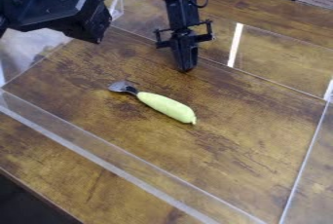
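My gripper (185, 60) hangs at the top middle of the camera view, low over the wooden table near its back, with its fingers together and nothing seen between them. In front of it and to the left lies a pale yellow-green corn-like object (166, 107), angled toward the lower right. A small metal utensil head (123, 86), like a spatula or fork, lies at its upper-left end, touching it. The gripper is apart from both.
Clear acrylic strips or walls (92, 150) border the wooden work area (235, 150) on the front, back and right. The right and front of the table are clear. A dark edge shows at the bottom left.
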